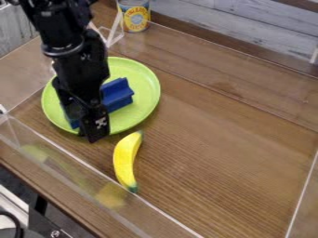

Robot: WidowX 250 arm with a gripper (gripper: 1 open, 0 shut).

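Observation:
My black gripper (87, 112) is lowered over a green plate (139, 88), its open fingers around a blue block (117, 93) lying on it. The arm hides much of the block and the left of the plate. A yellow banana (126, 160) lies on the wooden table below the plate, toward the front.
A can (133, 15) stands at the back, near a clear plastic piece beside the arm. The table (224, 130) is clear to the right. A clear edge runs along the front left, and a pale wooden wall is at the back right.

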